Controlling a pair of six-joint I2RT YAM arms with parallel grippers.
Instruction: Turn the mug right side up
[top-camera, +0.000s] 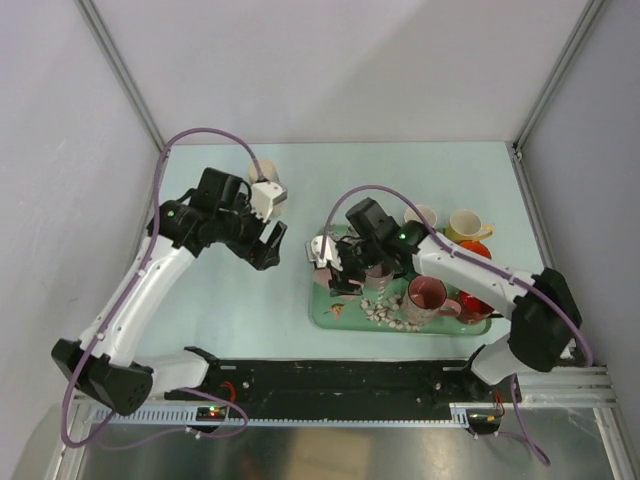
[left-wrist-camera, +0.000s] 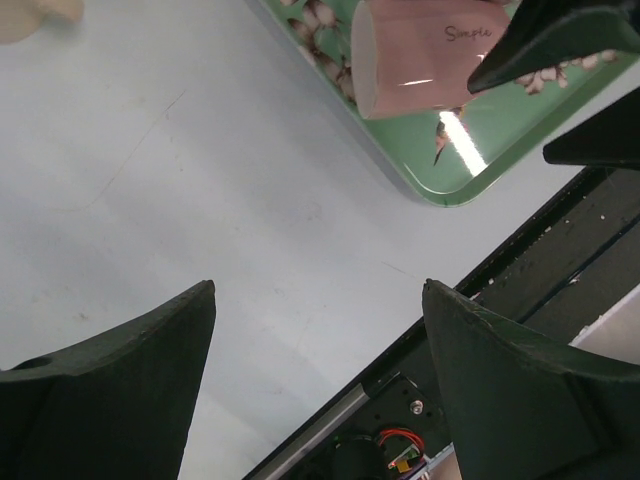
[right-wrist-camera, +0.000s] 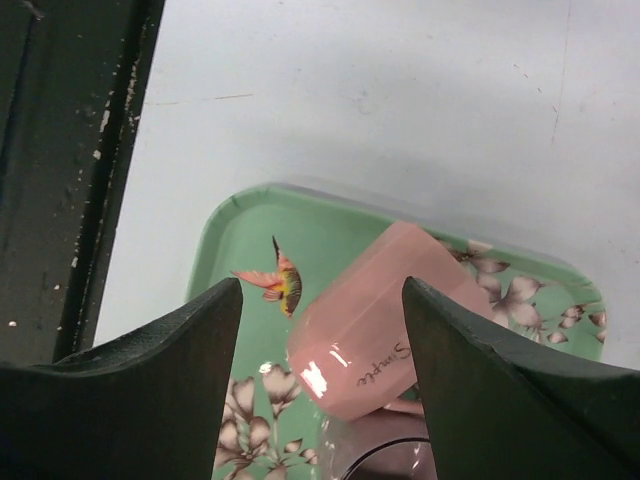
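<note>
A pink mug (left-wrist-camera: 418, 60) (right-wrist-camera: 385, 290) marked "Simple" lies on its side on the green tray (left-wrist-camera: 455, 185) (right-wrist-camera: 240, 215), near its left front corner. In the top view my right gripper (top-camera: 346, 282) is over it, its open fingers above the mug (top-camera: 322, 280); in the right wrist view the mug shows beyond the fingertips, with nothing held. My left gripper (top-camera: 265, 252) stands open over the bare table left of the tray, nothing between its fingers.
Several other mugs (top-camera: 426, 295) crowd the tray's middle and right, with a yellow-handled one (top-camera: 465, 225) at the back. A beige object (top-camera: 270, 175) stands at the back left. The table's left is otherwise clear.
</note>
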